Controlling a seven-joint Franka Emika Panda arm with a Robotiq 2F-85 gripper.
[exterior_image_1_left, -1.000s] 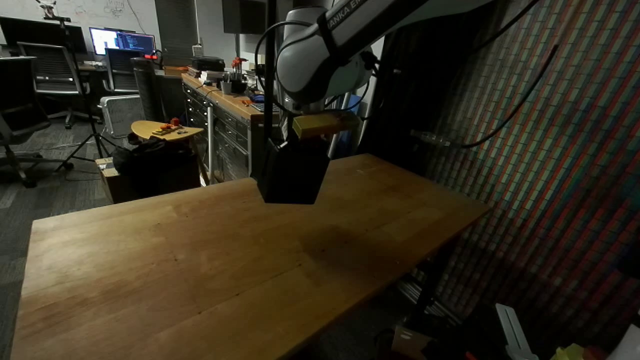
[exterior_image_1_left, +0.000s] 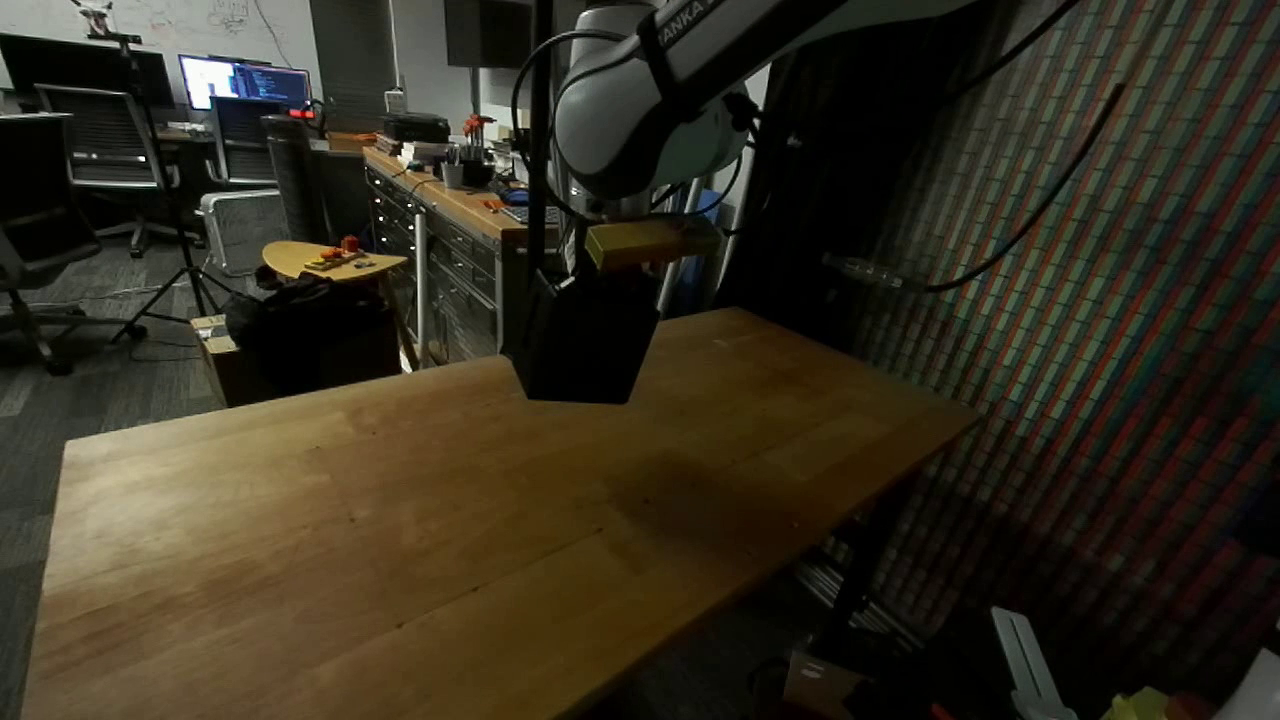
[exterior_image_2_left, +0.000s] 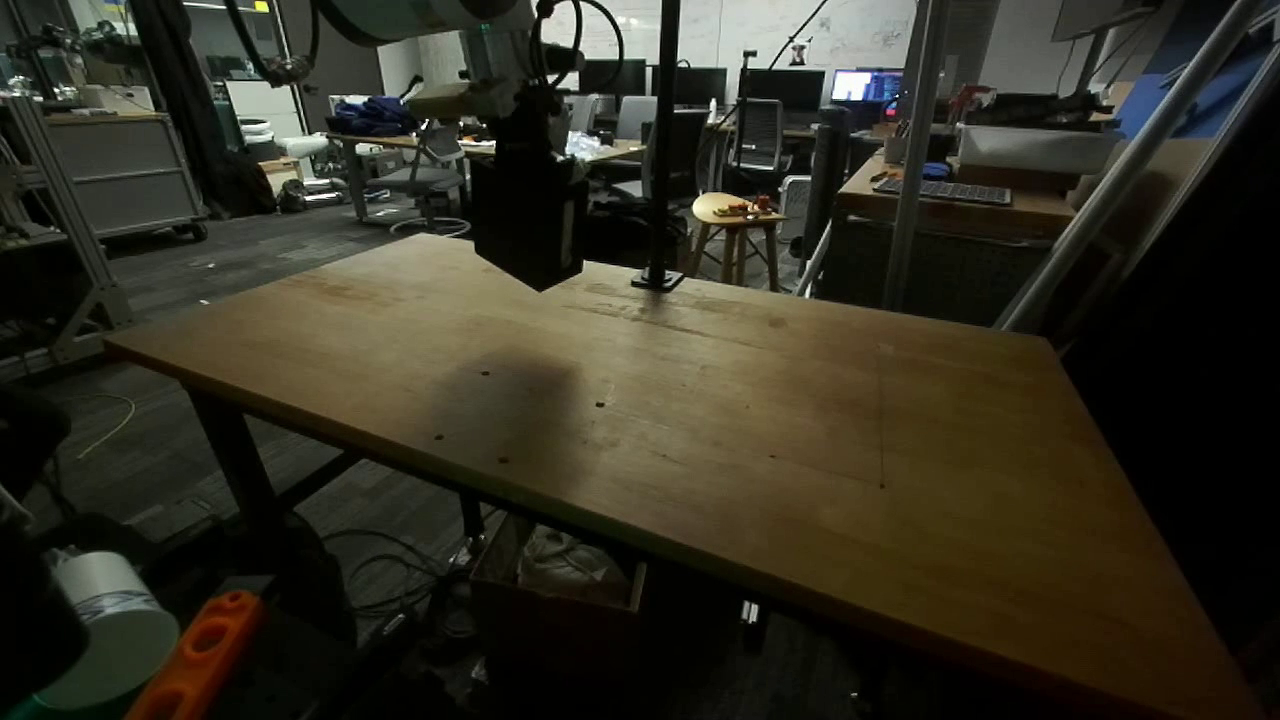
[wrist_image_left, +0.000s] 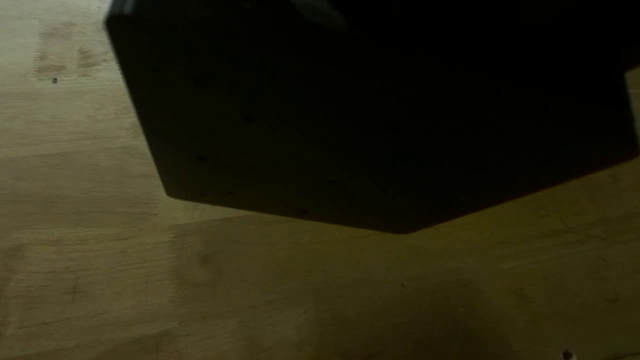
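Observation:
A black box-like object (exterior_image_1_left: 588, 340) hangs in the air directly below my gripper (exterior_image_2_left: 525, 134), clear of the tabletop. Its lower end is angled, with a corner pointing down in exterior view 2. Most of the upper wrist view is filled by the same dark object (wrist_image_left: 360, 150), its edges sharp against the wood. My fingers are lost in the dark around it, so how they stand against the object does not show. Beneath, the wooden table (exterior_image_1_left: 360, 516) is bare, with a soft shadow on it.
A black upright post (exterior_image_2_left: 661, 144) stands at the table's far edge, close to the arm. A small stool (exterior_image_2_left: 732, 210) and a workbench (exterior_image_1_left: 450, 210) lie beyond the table. The tabletop offers wide free room.
The arm and the black object have risen very slightly. Nothing else has visibly moved.

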